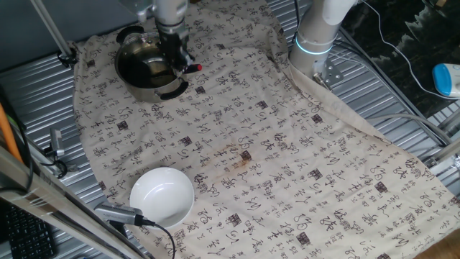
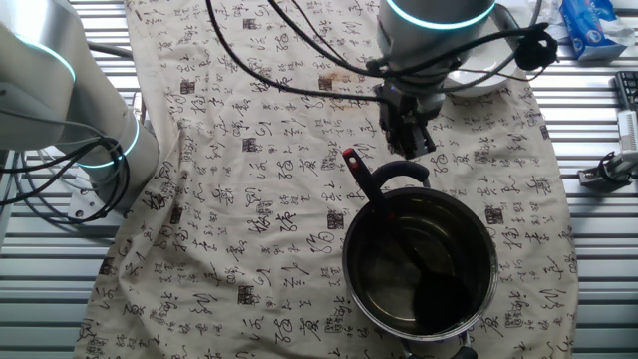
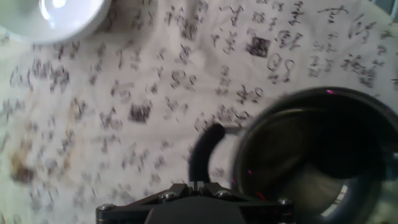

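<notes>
A steel pot (image 2: 362, 299) with black handles stands on the patterned cloth. Inside it leans a black ladle (image 2: 439, 299), its red-tipped handle resting over the rim. In exterior view 1 my gripper (image 1: 184, 63) hangs close above the pot's near side, by the ladle handle (image 1: 192, 68). Seen from the wrist, the gripper has its fingertips together with nothing visible between them, and the curved pot handle (image 3: 202, 152) shows just beyond. A white bowl (image 1: 162, 196) sits empty, well apart from the pot.
Bare cloth (image 1: 287, 165) fills the middle and right of the table. A camera with a cable (image 1: 121, 214) juts in beside the bowl. The robot's base (image 1: 310, 54) stands at the back edge.
</notes>
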